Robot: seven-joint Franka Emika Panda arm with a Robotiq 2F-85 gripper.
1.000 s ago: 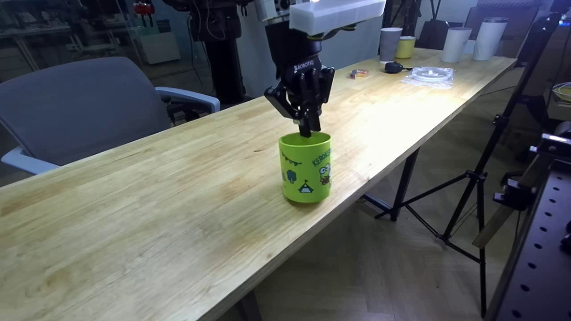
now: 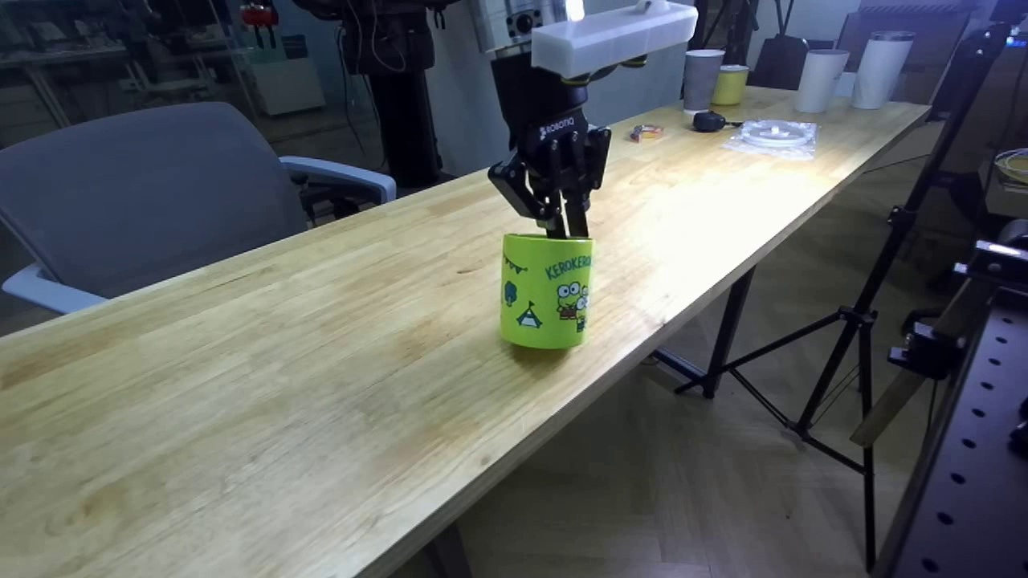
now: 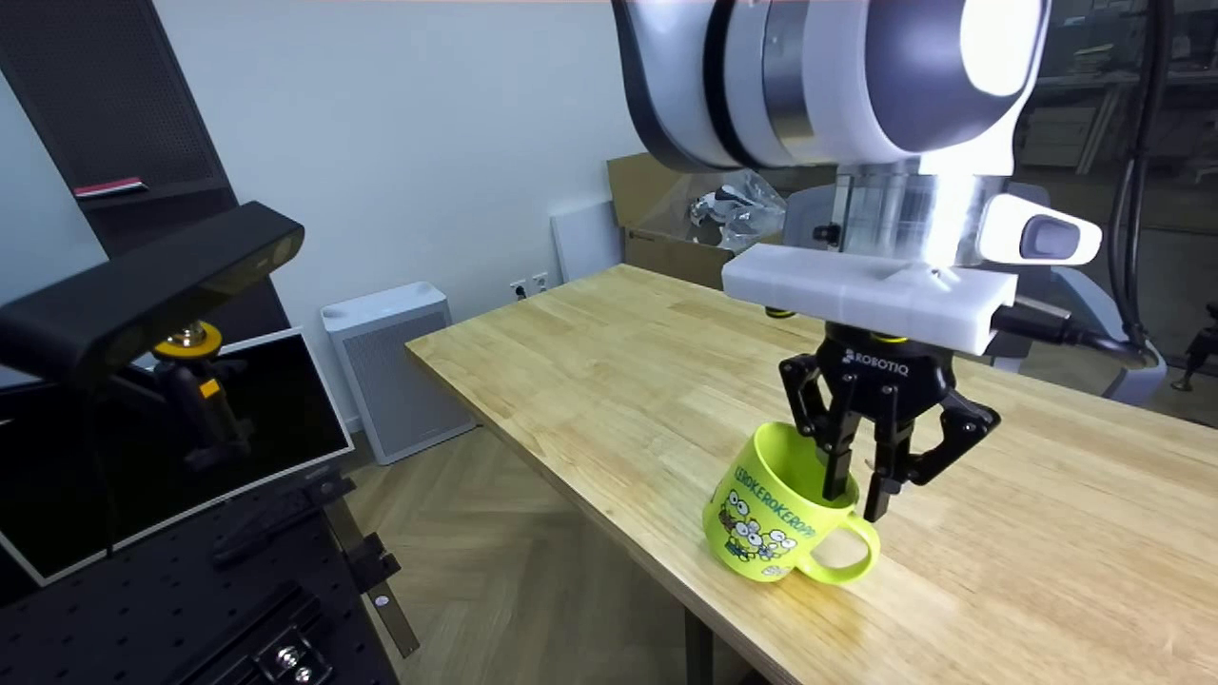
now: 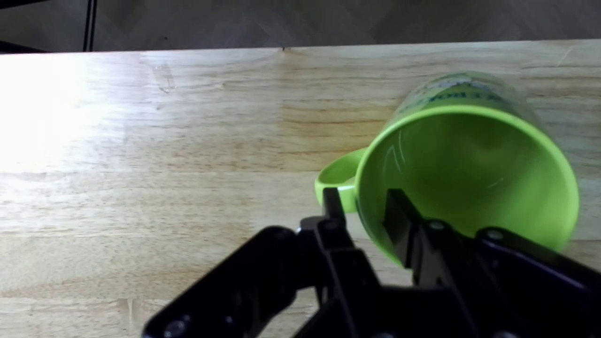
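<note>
A lime-green mug (image 2: 546, 294) with cartoon prints is tilted near the table's edge; its base looks at or just above the wood, and I cannot tell which. In exterior view 2 the mug (image 3: 759, 514) leans, its handle (image 3: 842, 556) on the right. My gripper (image 3: 858, 500) is closed on the mug's rim at the handle side, one finger inside the cup and the other outside. From the wrist view, the mug's open mouth (image 4: 473, 174) faces the camera and looks empty. The wall passes between the fingertips of my gripper, the outer one overlapping the handle.
The wooden table (image 2: 289, 385) is bare around the mug, with its edge close by. Cups, among them a grey one (image 2: 701, 82), a clear packet (image 2: 773, 138) and a small black item (image 2: 710, 121) stand far off. A chair (image 2: 164, 202) is beside the table.
The mug has tilted and turned, its prints shifting left and its base appearing slightly higher. The opening no longer shows in exterior view 1. My gripper has moved slightly right.
</note>
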